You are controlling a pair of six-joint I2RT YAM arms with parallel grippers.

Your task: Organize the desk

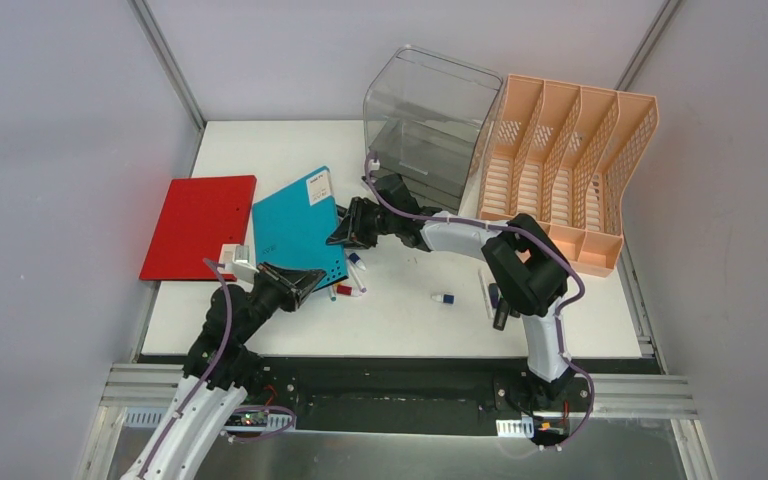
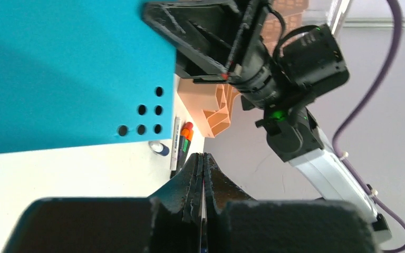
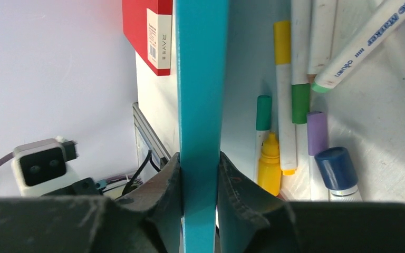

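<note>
A blue binder [image 1: 295, 225] is tilted up over the desk's middle, its spine [image 3: 200, 95] between the fingers of my right gripper, which is shut on it. My left gripper is shut, nothing visible between its fingers, near the binder's lower front part. A red binder [image 1: 190, 225] lies flat at the left. Markers [image 3: 285, 116], a yellow bottle [image 3: 269, 168] and a blue-capped tube [image 3: 337, 174] lie below and beside the blue binder.
A clear container [image 1: 420, 90] stands at the back middle, with a peach divided organizer [image 1: 520, 110] right of it. More pens [image 2: 176, 145] lie at the right under my right arm. The front middle of the desk [image 1: 400, 330] is mostly clear.
</note>
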